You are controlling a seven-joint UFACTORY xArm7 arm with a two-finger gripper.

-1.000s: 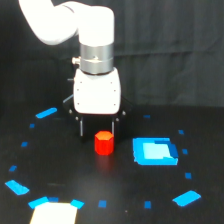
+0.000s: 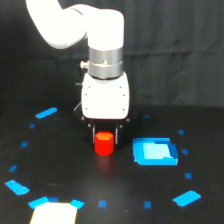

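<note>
A small red block [image 2: 104, 143] sits on the dark table near the middle of the camera view. Directly above it, the white arm points down, and my gripper [image 2: 104, 127] hangs at the block's upper part. Its dark fingers are spread wider than the block, one toward each side, so it looks open. Whether either finger touches the block cannot be made out against the dark background.
To the right of the block lies a blue square frame [image 2: 155, 152] with a pale centre. A pale square [image 2: 53, 213] lies at the front left edge. Blue tape strips [image 2: 186, 198] and small blue marks dot the otherwise clear table.
The arm and gripper have shifted right and slightly lower, and now line up over the red block. The block and the blue frame have stayed put.
</note>
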